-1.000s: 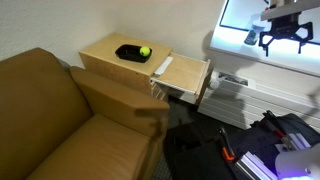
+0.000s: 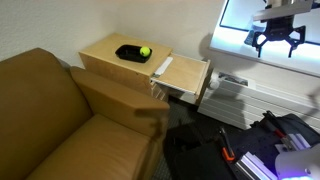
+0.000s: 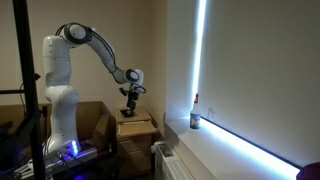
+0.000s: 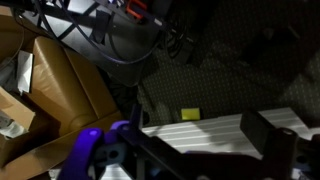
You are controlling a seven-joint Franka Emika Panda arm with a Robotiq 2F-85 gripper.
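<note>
My gripper (image 2: 276, 50) hangs in the air at the upper right of exterior view 1, in front of the window, its fingers spread wide. In the wrist view the dark fingers (image 4: 128, 146) stand well apart, and nothing shows between them. A black tray (image 2: 130, 52) holding a yellow-green ball (image 2: 145, 51) rests on the wooden cabinet top, far to the left of the gripper in exterior view 1. Below the gripper, the wrist view shows dark floor, a small yellow patch (image 4: 190, 114) and a white slatted surface (image 4: 210, 130).
A brown sofa (image 2: 80, 125) fills the left. An open drawer (image 2: 183, 73) sticks out beside a flat white item (image 2: 163, 66). On the window ledge stands a bottle (image 3: 195, 112). Cables (image 4: 100, 38) cross the wrist view's upper left.
In exterior view 1 my gripper has shifted a little to the left and stays open. The tray, ball and drawer look unmoved.
</note>
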